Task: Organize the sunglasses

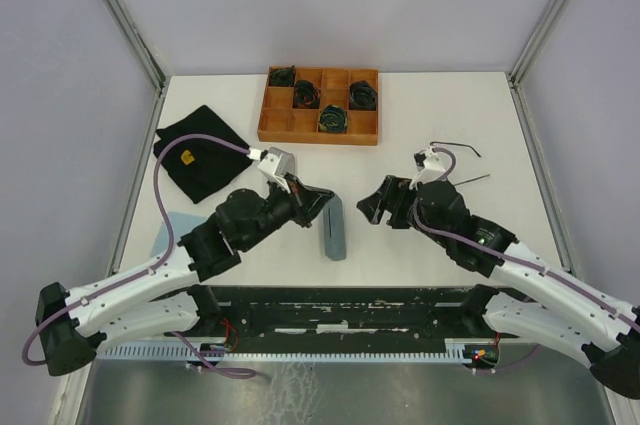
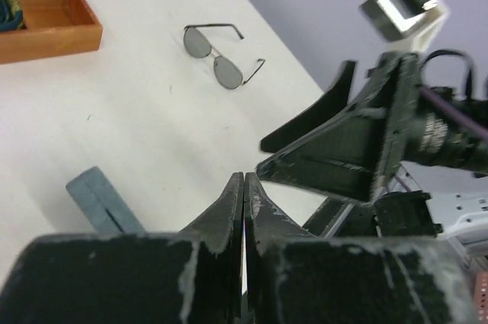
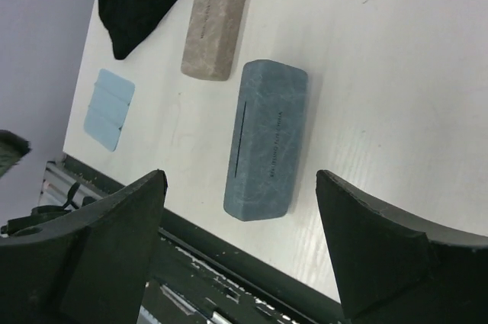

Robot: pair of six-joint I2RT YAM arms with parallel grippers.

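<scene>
A pair of sunglasses point(image 2: 213, 56) with grey lenses and thin dark temples lies unfolded on the table's right side; in the top view my right arm partly covers it. A blue-grey glasses case point(image 1: 335, 230) rests closed on the table between my arms. In the left wrist view, the fingertips of my left gripper meet, with nothing visible between them; the case is apart from them. My right gripper is open above the case, its fingers spread wide with nothing held.
At the back, a wooden compartment box point(image 1: 318, 136) holds several dark rolled items. A black cloth bag point(image 1: 205, 167) lies at left. A taupe case point(image 3: 216, 19) and a pale blue cloth point(image 3: 109, 107) lie left of the blue-grey case. The table's right front is clear.
</scene>
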